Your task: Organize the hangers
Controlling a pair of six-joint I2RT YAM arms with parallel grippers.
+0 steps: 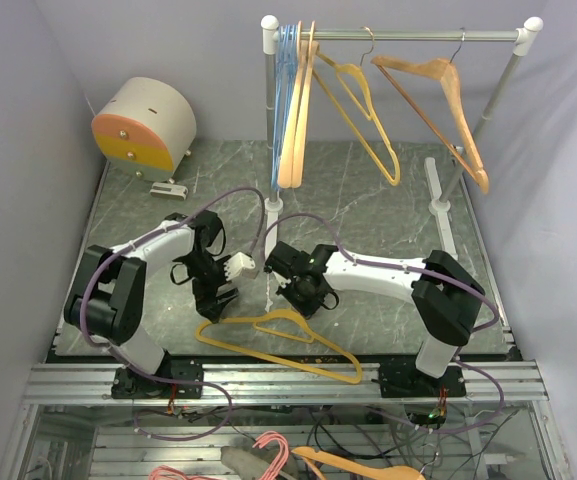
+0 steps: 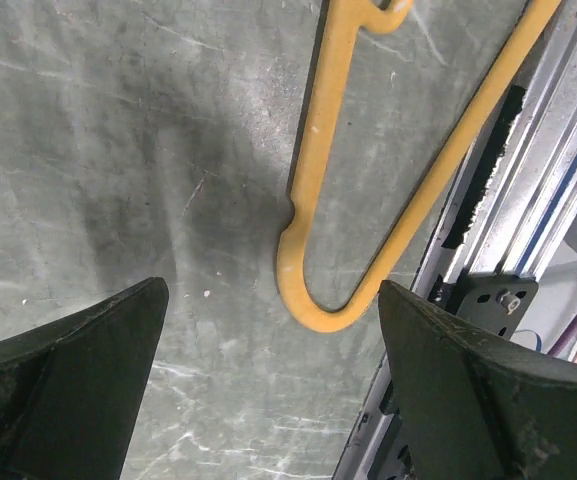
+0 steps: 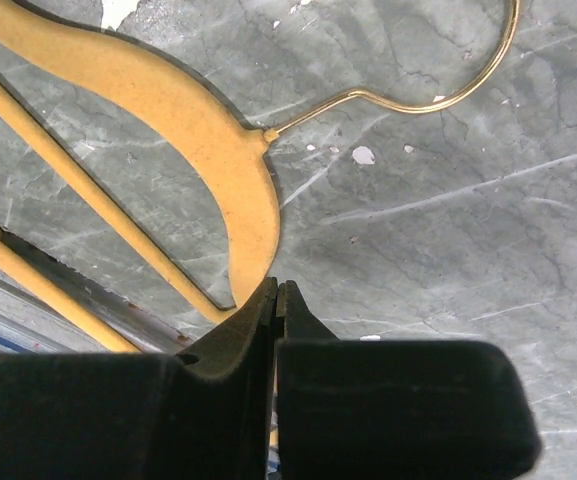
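A yellow hanger (image 1: 278,360) lies flat along the front of the grey table, its end loop (image 2: 303,250) just beyond the open fingers of my left gripper, which holds nothing. In the right wrist view the hanger's curved shoulder (image 3: 198,140) and brass hook (image 3: 408,108) show; my right gripper is shut at the shoulder's lower end, with nothing seen between its fingers. Above, a rail (image 1: 418,36) carries blue hangers (image 1: 284,70), wooden hangers (image 1: 438,70) and a yellow one (image 1: 378,125).
A rounded cabinet (image 1: 133,120) and a small white block (image 1: 168,189) sit at the back left. The back right of the tabletop has the rail's white foot standing on it. Pink and orange hangers (image 1: 368,467) lie below the front edge.
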